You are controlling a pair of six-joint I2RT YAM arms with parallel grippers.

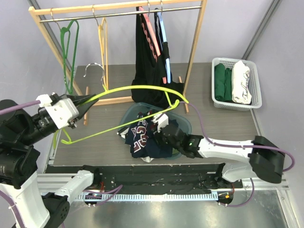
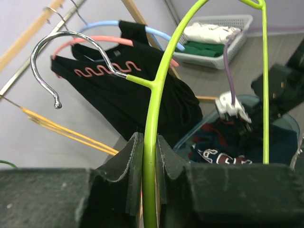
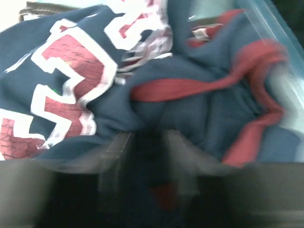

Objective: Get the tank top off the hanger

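Note:
A lime-green hanger [image 2: 156, 95] with a chrome hook is held bare by my left gripper [image 1: 85, 100], shut on its arm above the floor at left. Navy tank top [image 1: 145, 140] with red trim and white-edged lettering lies heaped in the teal bin [image 1: 183, 123]. Down at that pile is my right gripper, its fingers blurred against the navy fabric; how far they are apart is unclear.
A wooden rack [image 1: 192, 38] holds green and yellow hangers at left, black garments on pink and blue hangers at right. A grey basket [image 1: 256, 83] with folded clothes stands at back right.

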